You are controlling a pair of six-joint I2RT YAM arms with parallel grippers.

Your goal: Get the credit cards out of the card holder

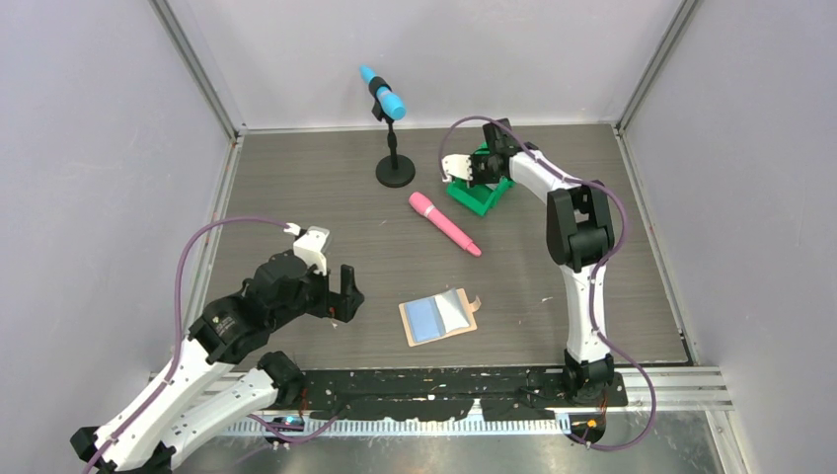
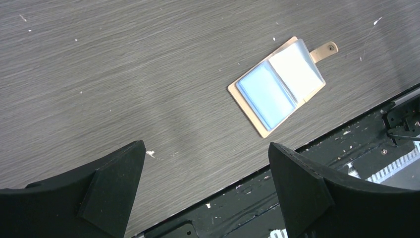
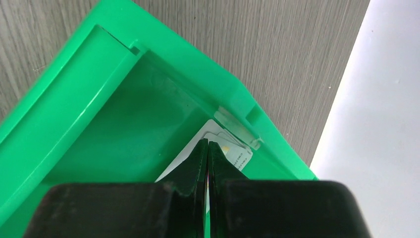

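Observation:
The card holder [image 1: 437,319] lies open on the table, tan with pale blue and clear sleeves; in the left wrist view the holder [image 2: 270,94] shows its snap strap. Left of it my left gripper [image 1: 353,294] stands open, nothing between its fingers. In the right wrist view, overlapping white cards [image 3: 239,154] rest in the green box [image 3: 148,114]. Over them my right gripper is shut, with a thin pale edge showing between its fingers, seemingly a credit card seen edge-on. The fingers hide part of the cards below.
A pink microphone [image 1: 444,224] lies at the table's middle. Behind it, a blue microphone [image 1: 387,96] stands upright in a black stand [image 1: 395,171]. The pink microphone lies between the holder and the green box [image 1: 481,197].

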